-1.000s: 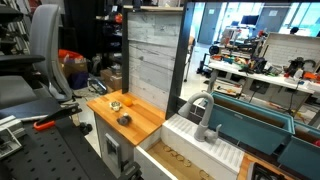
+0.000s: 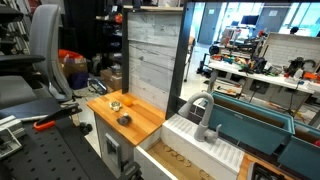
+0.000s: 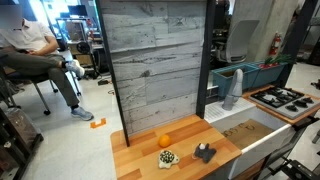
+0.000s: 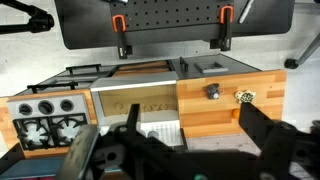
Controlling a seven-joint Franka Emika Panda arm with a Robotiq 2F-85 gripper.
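Note:
On the wooden counter [image 3: 135,160] lie three small things. One is an orange round item [image 3: 164,141], one a pale item with green and yellow patches [image 3: 168,159], and one a dark grey item [image 3: 205,152]. The wrist view looks down on the same grey item [image 4: 212,91], patterned item [image 4: 244,97] and orange item [image 4: 236,113], all to the right. My gripper is open at the lower middle of that view, well apart from these items, with nothing seen between its fingers.
Beside the counter is a white sink with a few thin rings on its brown bottom. A stove [image 4: 48,118] is at the left of the wrist view. The grey faucet [image 2: 206,118] rises behind the sink, and a tall panel [image 3: 165,75] backs the counter.

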